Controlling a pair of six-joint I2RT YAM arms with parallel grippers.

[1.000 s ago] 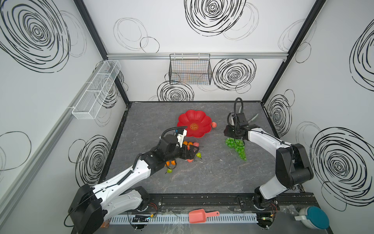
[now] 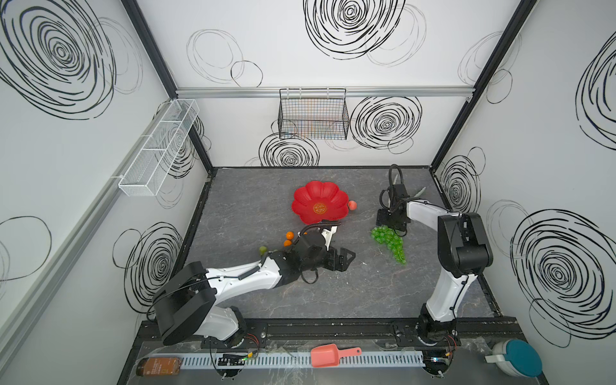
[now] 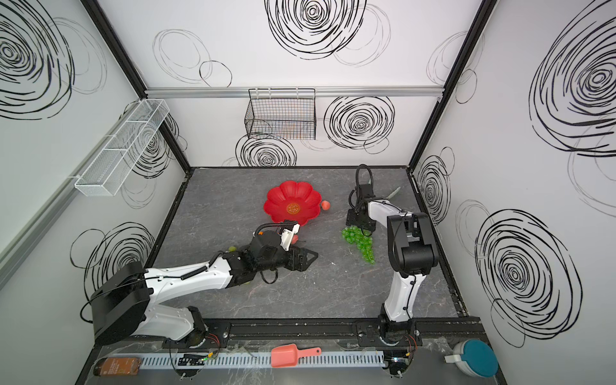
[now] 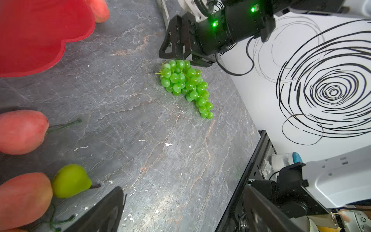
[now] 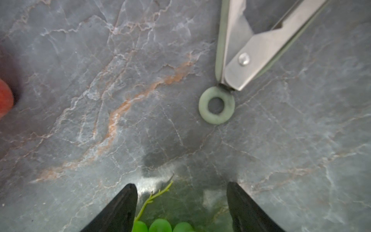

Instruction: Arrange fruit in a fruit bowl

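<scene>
The empty red flower-shaped bowl (image 2: 320,202) sits at the back middle of the table. My right gripper is open, low at the stem end of the green grapes (image 2: 389,242); part of the bunch lies between its fingers at the bottom of the right wrist view. My left gripper stands open over bare table, with nothing between its fingers. In the left wrist view, pinkish fruits (image 4: 22,131) and a green pear (image 4: 71,181) lie at the left. Oranges (image 2: 288,235) show beside the left arm, which hides other fruit.
A pink fruit (image 2: 352,205) rests against the bowl's right side. Metal shears (image 5: 247,54) with a pale green ring lie beyond the right gripper. Bare table (image 4: 166,154) stretches between the left gripper and the grapes.
My left gripper has swung to the right, covering some of the fruit from above. The right arm has shifted, its elbow moving left, with its gripper still by the grapes. The grapes look unmoved.
</scene>
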